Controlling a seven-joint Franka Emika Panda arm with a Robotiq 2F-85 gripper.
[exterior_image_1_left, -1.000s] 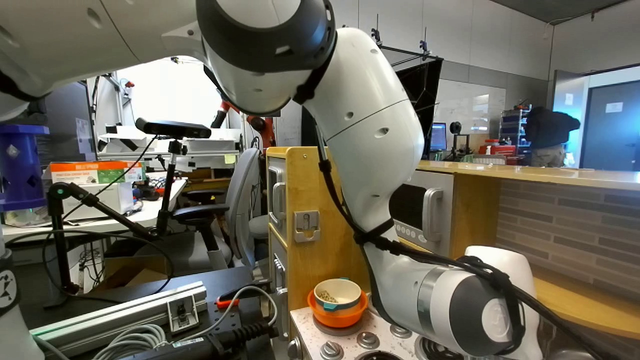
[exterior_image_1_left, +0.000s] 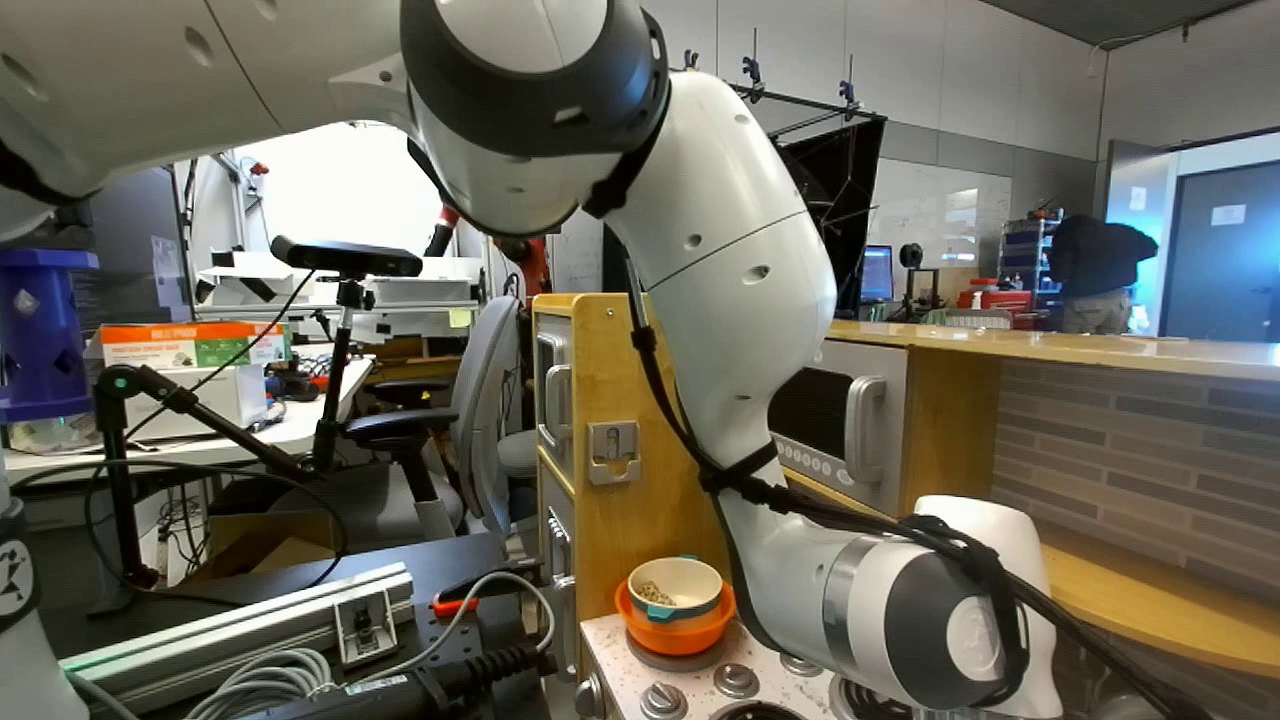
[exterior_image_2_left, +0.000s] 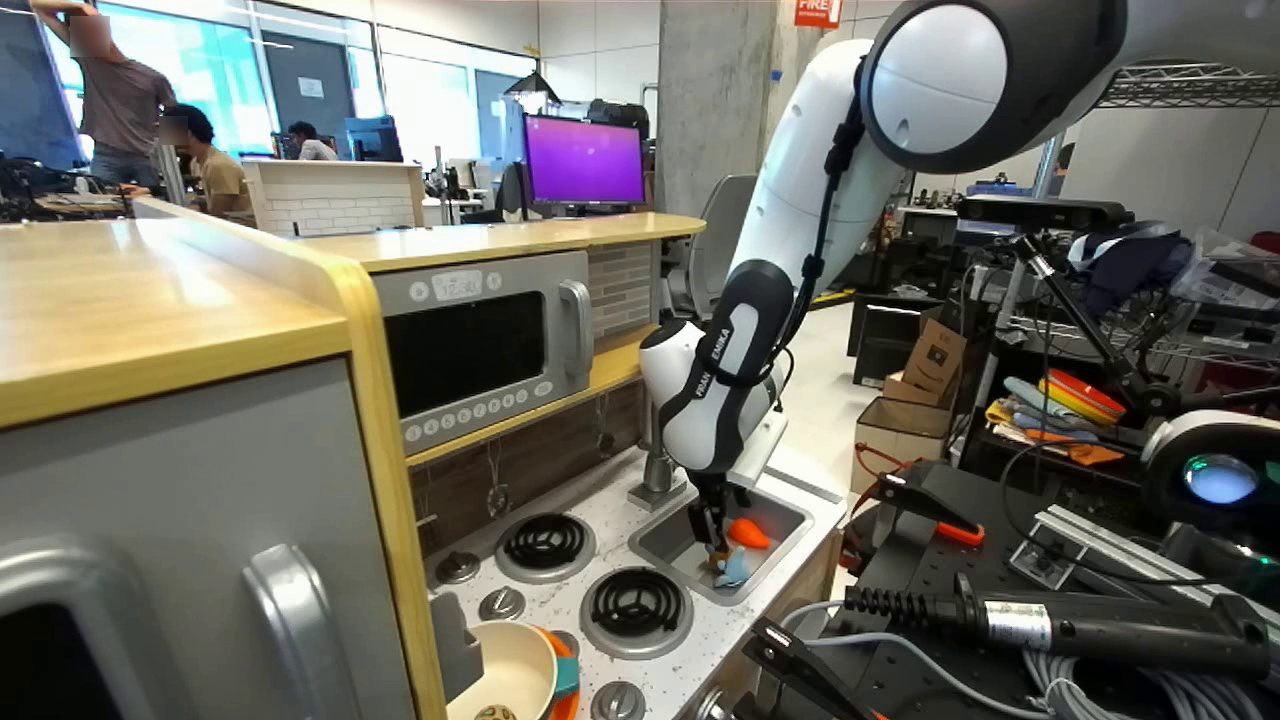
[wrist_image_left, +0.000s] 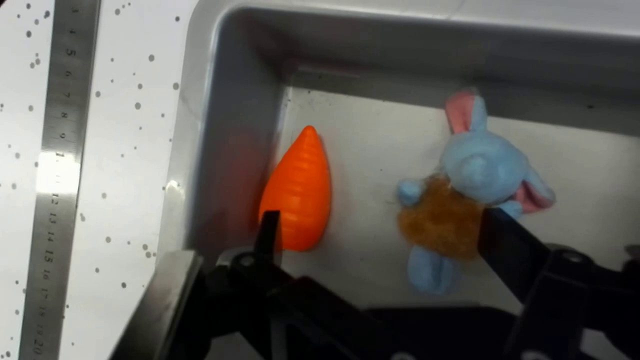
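Observation:
In the wrist view, a light-blue plush toy (wrist_image_left: 484, 168) with pink-lined ears and a brown body lies on the sink floor. Left of it, an orange tapered toy (wrist_image_left: 300, 189) rests close to the sink's side wall. My gripper is open, its fingers wide apart. The right finger (wrist_image_left: 510, 246) overlaps the plush's edge in this view, and the left finger covers the low end of the orange toy; contact cannot be judged. Exterior view 2 shows the gripper (exterior_image_2_left: 713, 528) reaching down into the sink (exterior_image_2_left: 657, 542), near the plush. In exterior view 1 it is hidden.
The sink's walls enclose the toys closely, and a faucet (exterior_image_2_left: 656, 474) stands behind. Stove burners (exterior_image_2_left: 546, 542) are beside the sink. A cream pan (exterior_image_2_left: 504, 666) sits over an orange bowl (exterior_image_1_left: 675, 636) on the stovetop. A metal ruler (wrist_image_left: 51, 198) lies along the counter.
In exterior view 1 the forearm and hand have shifted slightly to the left. The pan and bowl have not moved.

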